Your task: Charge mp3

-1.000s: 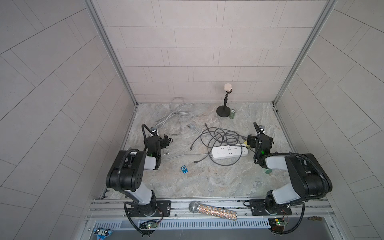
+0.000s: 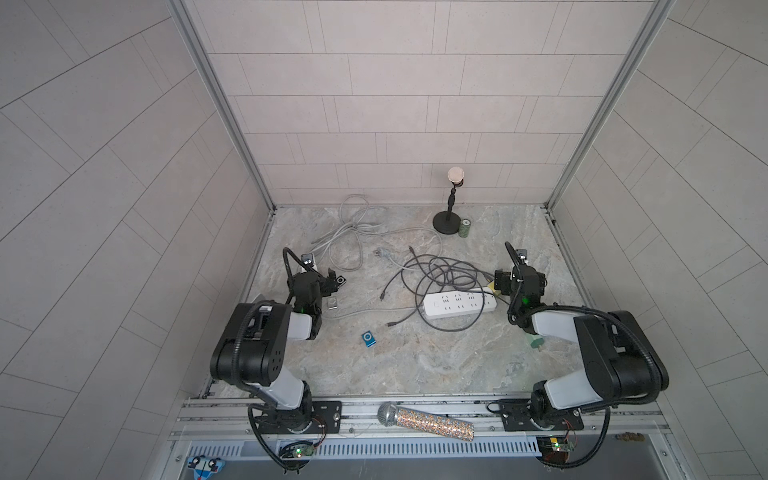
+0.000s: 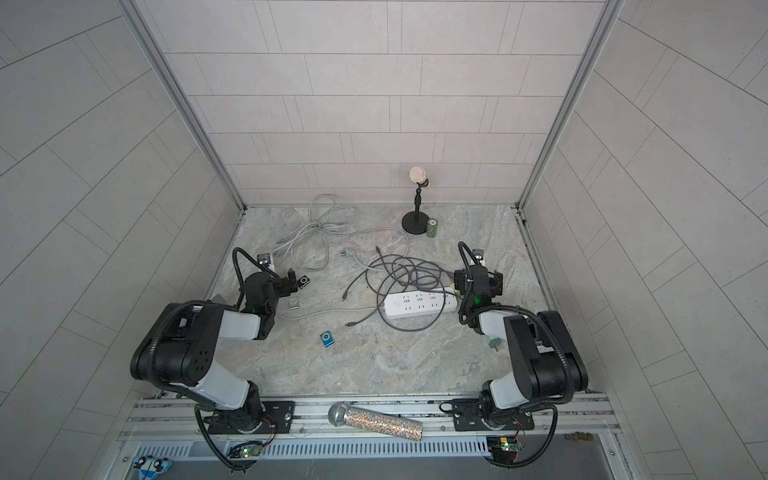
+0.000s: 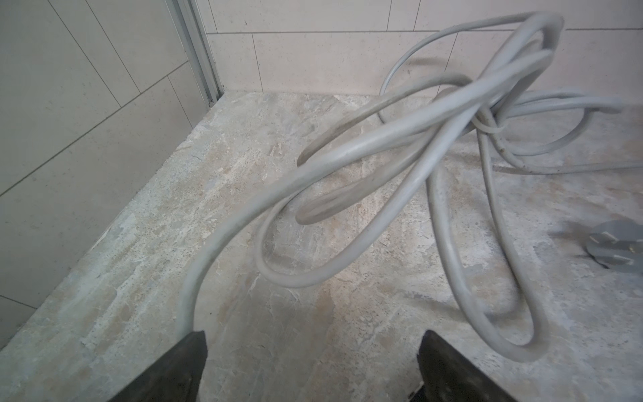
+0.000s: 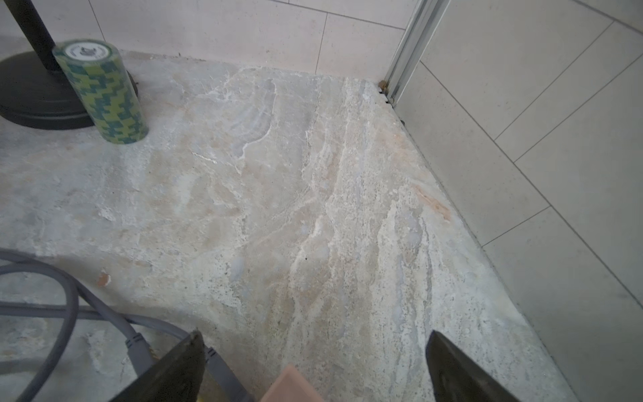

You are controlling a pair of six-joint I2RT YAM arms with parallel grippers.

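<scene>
A small blue MP3 player lies on the marble worktop, left of the white power strip. A small dark device lies beside my left gripper. Dark grey cables loop over and around the strip, and a white coiled cable with a plug lies at the back left. My left gripper is open with nothing between its fingers, facing that coil. My right gripper is open over the right side, near cable ends and a pinkish object at its lower edge.
A black stand and a green tape roll stand at the back. Tiled walls enclose three sides. A glittery microphone lies on the front rail. The back right of the worktop is clear.
My right arm has shifted slightly in the top left view. The left arm and the objects look unchanged.
</scene>
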